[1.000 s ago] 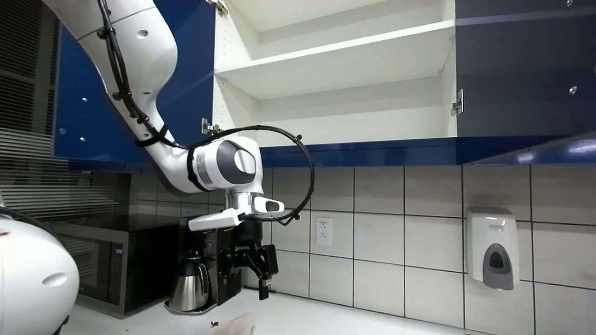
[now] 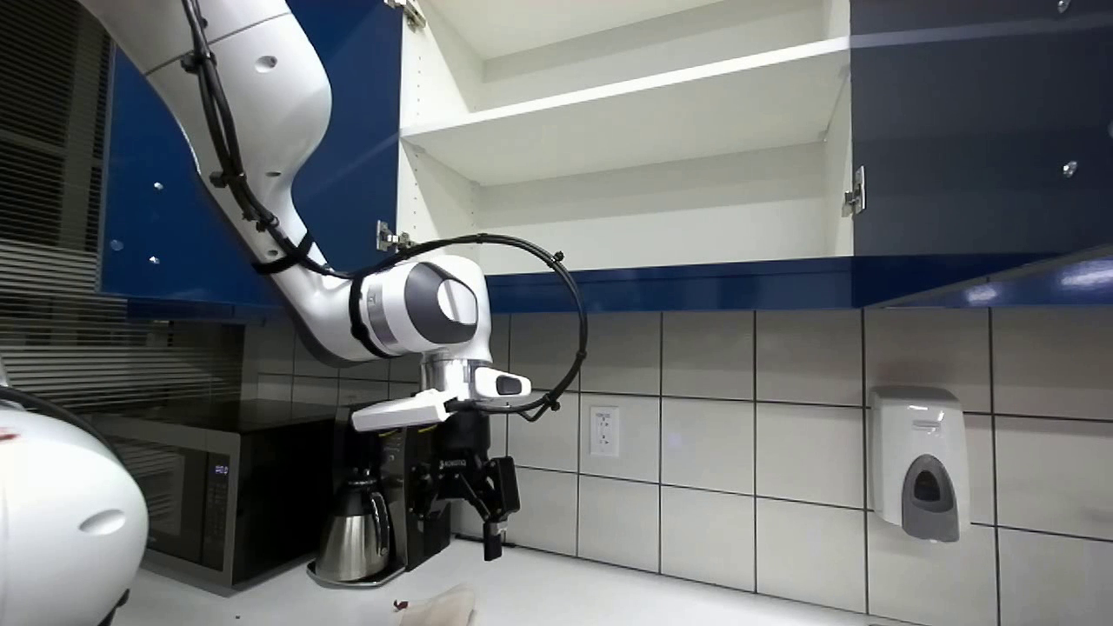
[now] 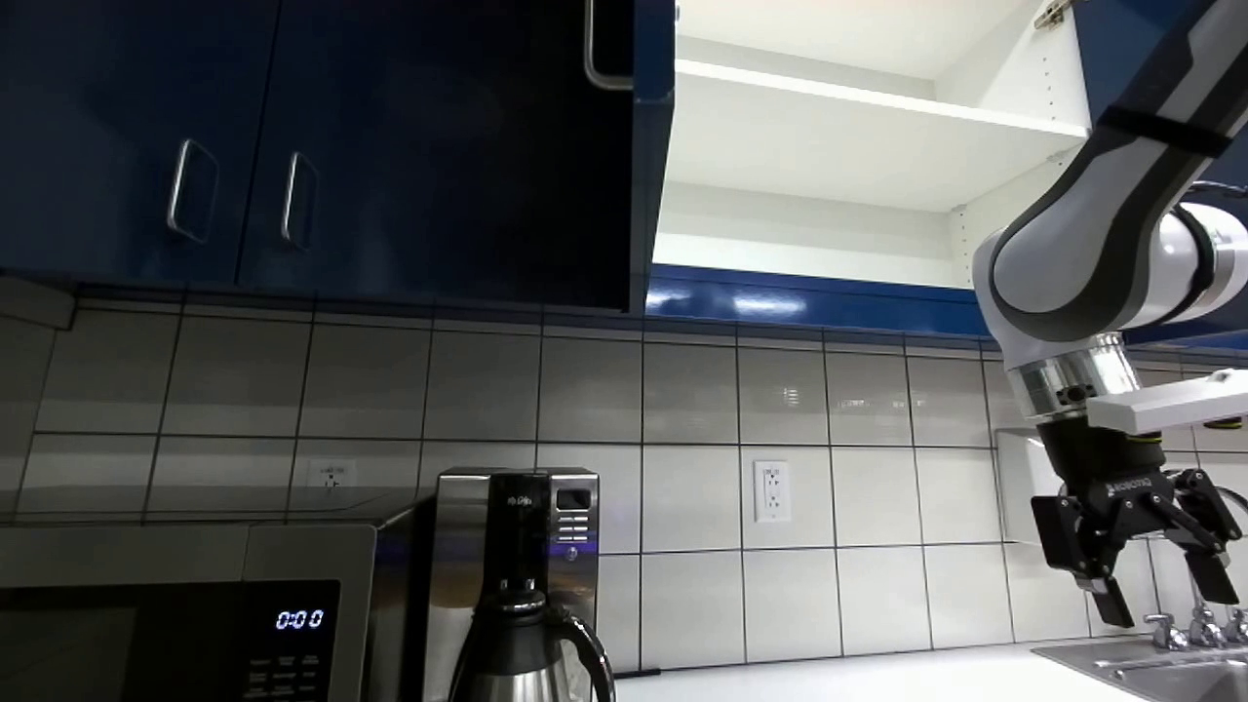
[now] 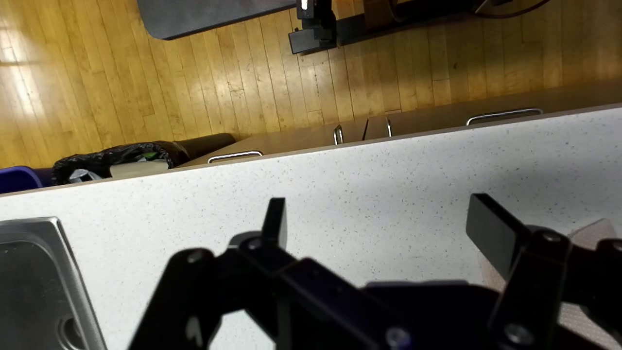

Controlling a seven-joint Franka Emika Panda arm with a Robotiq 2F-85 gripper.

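Note:
My gripper hangs above the white counter, open, its two black fingers wide apart with only bare counter visible between them. In exterior view 2 the same gripper points down near the sink, empty. Beneath and beside one finger lies a pale pinkish cloth, partly covered by the gripper in the wrist view. That cloth also shows at the bottom edge of exterior view 1, with a small dark red thing at its left.
An open, empty cabinet is overhead. The coffee maker with its steel carafe and a microwave stand at the left. A sink bounds one side of the clear counter. A soap dispenser hangs on the wall.

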